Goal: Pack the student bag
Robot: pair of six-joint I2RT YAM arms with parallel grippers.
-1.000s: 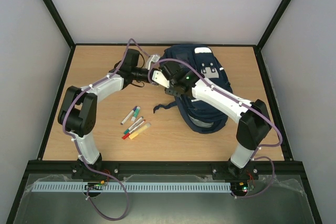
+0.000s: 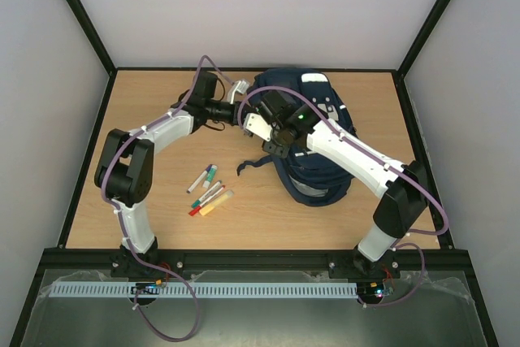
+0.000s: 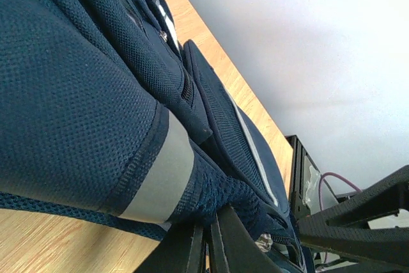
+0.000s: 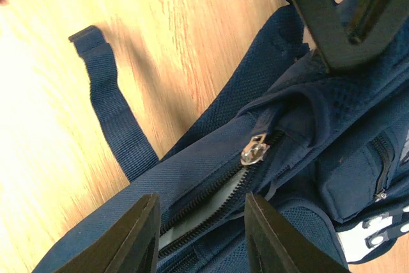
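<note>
The dark blue student bag [image 2: 313, 172] lies on the right half of the table. An open zipper with pale lining between its teeth runs across the bag in the right wrist view, with a metal zipper pull [image 4: 255, 150] at its upper end. Over that zipper stands my right gripper, open and empty, its fingers spread across the opening. My left gripper is shut at the bag's edge, tips against the cloth; whether a fold is pinched between them cannot be told. Several markers [image 2: 210, 191] lie on the table left of the bag.
A loose strap [image 4: 108, 100] trails from the bag onto the table [image 2: 154, 221]. Both grippers are close together, the left fingers [image 4: 313, 14] showing above the right gripper. Bare table lies around the markers.
My right gripper has shifted right and slightly toward the front over the bag. The left arm, the bag and the markers have hardly moved.
</note>
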